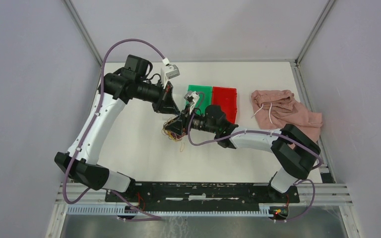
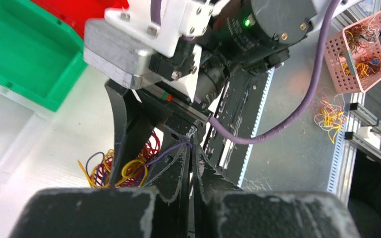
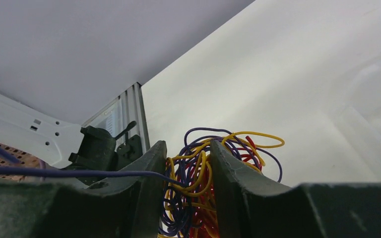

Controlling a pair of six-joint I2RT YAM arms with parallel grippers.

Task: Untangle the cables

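Observation:
A tangle of purple, yellow and red cables (image 3: 198, 183) sits between the fingers of my right gripper, which is shut on it, with loops spilling past the fingertips. From the tangle a purple strand (image 2: 171, 150) runs up to my left gripper, shut on that strand at its tips. In the right wrist view the same strand (image 3: 94, 173) stretches off to the left edge. Seen from the top, the two grippers nearly meet over the left-middle of the table, and the cables (image 1: 171, 133) show partly under the right one's black fingers.
Behind the right gripper stand a green bin (image 1: 205, 90) and a red bin (image 1: 226, 101). A pink cloth (image 1: 287, 114) lies at the table's right. Beyond the table, a pink basket (image 2: 335, 64) holds more cables. The table's front middle is clear.

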